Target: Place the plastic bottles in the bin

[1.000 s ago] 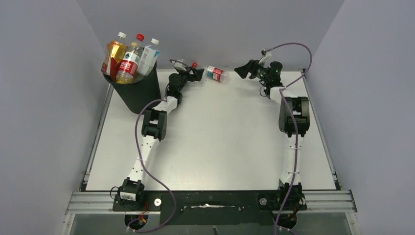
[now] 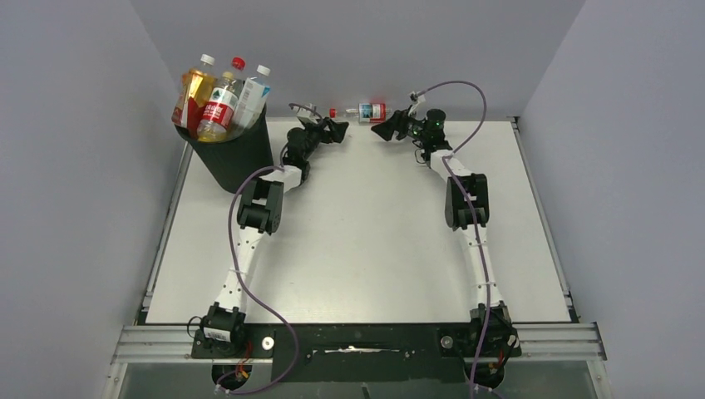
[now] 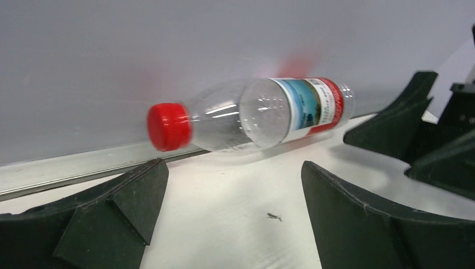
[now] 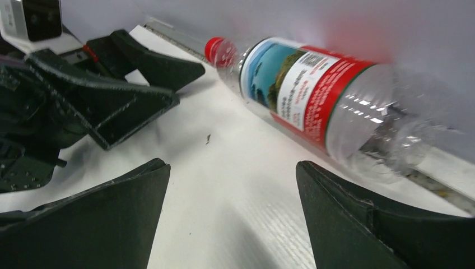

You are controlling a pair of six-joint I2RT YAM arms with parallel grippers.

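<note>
A clear plastic bottle (image 2: 371, 111) with red cap and red-and-blue label lies on its side at the table's back edge against the wall. In the left wrist view the bottle (image 3: 263, 112) is just beyond the open fingers of my left gripper (image 2: 337, 130). My right gripper (image 2: 387, 127) is open at the bottle's base end; the right wrist view shows the bottle (image 4: 297, 89) ahead of its fingers, nothing between them. A dark bin (image 2: 229, 166) at the back left holds several upright bottles.
The white table (image 2: 366, 249) is clear through its middle and front. Grey walls close in the back and both sides.
My right gripper has moved left toward the bottle. The bottle has shifted back and now lies straighter along the wall.
</note>
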